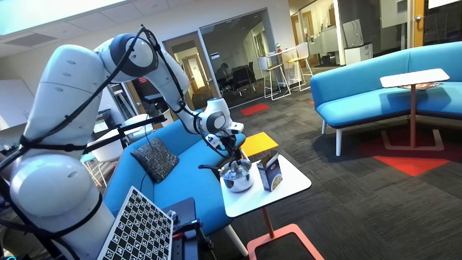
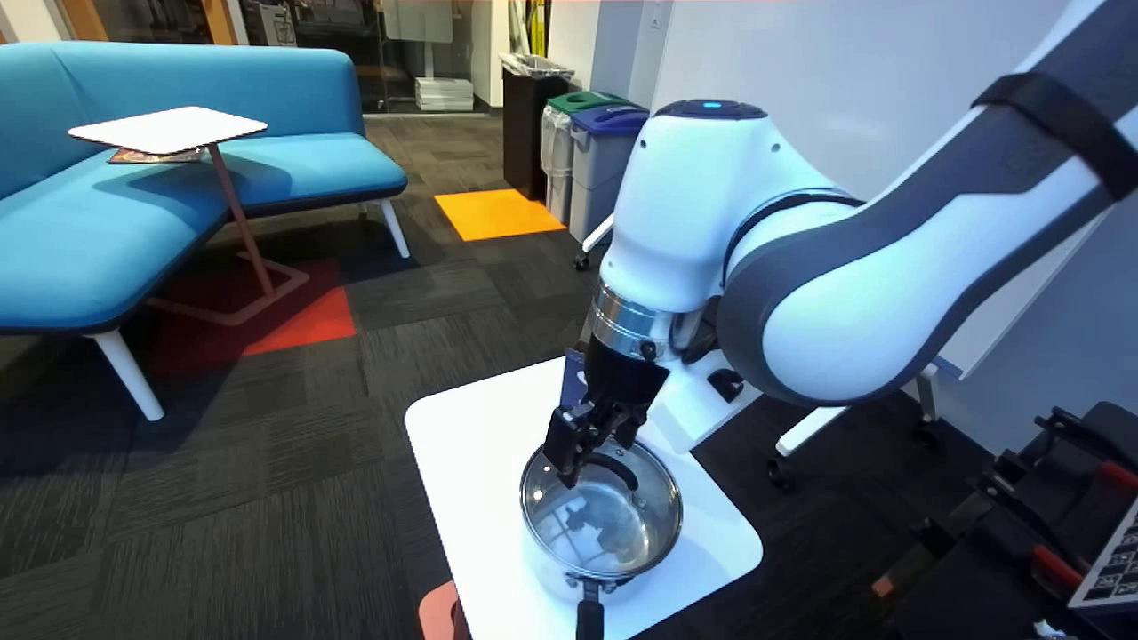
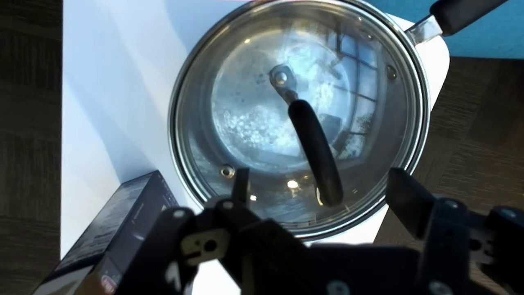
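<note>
A silver pot (image 1: pixel 239 183) with a glass lid (image 3: pixel 275 162) stands on a small white table (image 2: pixel 469 427). The lid's black loop handle (image 3: pixel 317 152) rises from its middle. Low over the lid, my gripper (image 2: pixel 593 453) points down. In the wrist view the gripper is open, one finger (image 3: pixel 240 184) left of the lid handle and the other finger (image 3: pixel 407 196) to its right, with clear gaps on both sides. The pot's own long black handle (image 3: pixel 464 14) sticks out at the upper right there.
A dark box (image 1: pixel 270 171) stands on the table close beside the pot. A blue sofa (image 1: pixel 190 186) borders the table. Bare tabletop shows on the side away from the sofa, and dark floor surrounds it.
</note>
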